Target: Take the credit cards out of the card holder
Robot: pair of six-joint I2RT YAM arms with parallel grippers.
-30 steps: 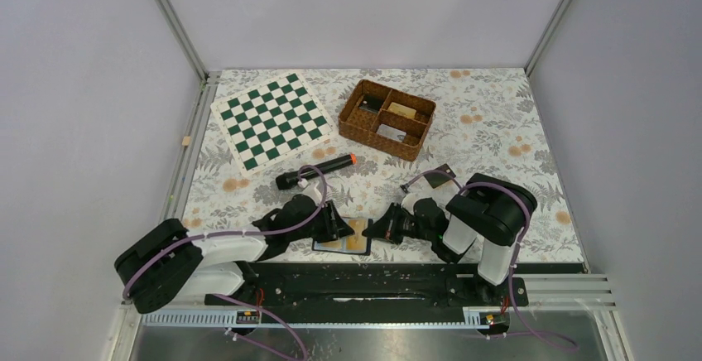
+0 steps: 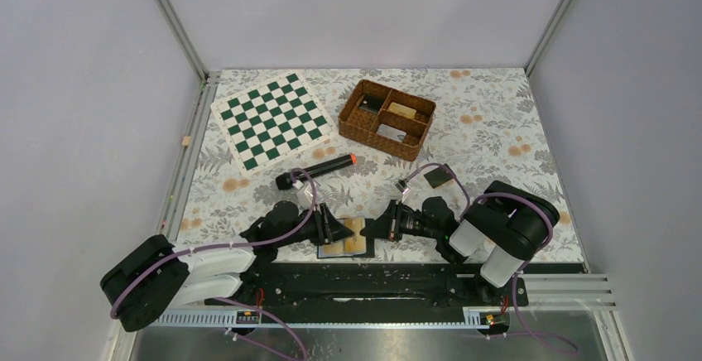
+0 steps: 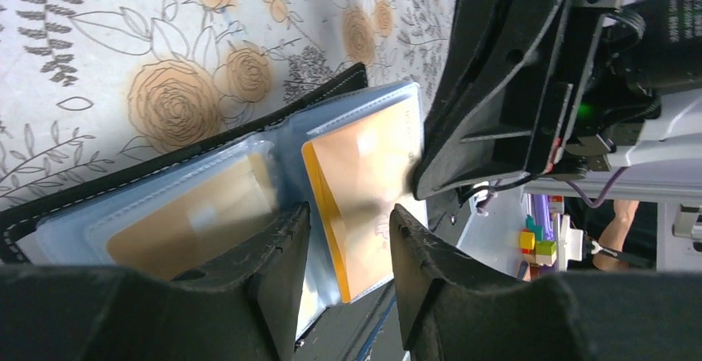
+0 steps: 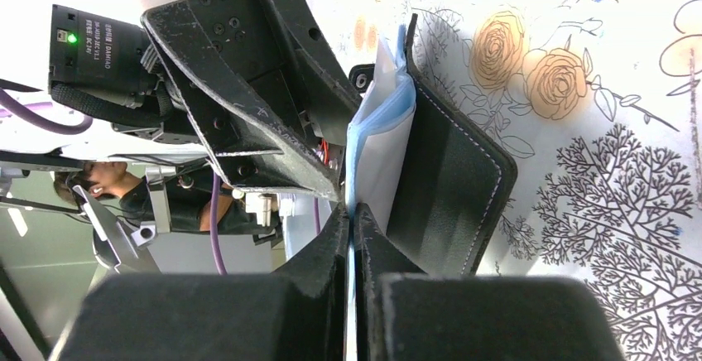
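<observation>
The card holder (image 2: 370, 247) lies open near the table's front edge, with a black cover and clear blue-edged sleeves. A gold-edged, tan card (image 3: 372, 187) stands partly out of its sleeve in the left wrist view. My left gripper is part open, its fingers on either side of that card's edge, not closed on it. Another tan card (image 3: 199, 216) lies under a sleeve to the left. My right gripper is shut on the blue sleeve edge (image 4: 382, 125), which rises above the black cover (image 4: 451, 183).
Behind the arms lie a black microphone (image 2: 319, 170) and a green-and-white checkerboard (image 2: 274, 121). A divided wicker basket (image 2: 377, 141) holds small items at the back. A small dark square item (image 2: 439, 176) lies beyond the right arm. The table's back right is clear.
The card holder has shifted slightly to the right. My right arm's elbow has swung outward to the right, while the left arm's elbow has moved a little left.
</observation>
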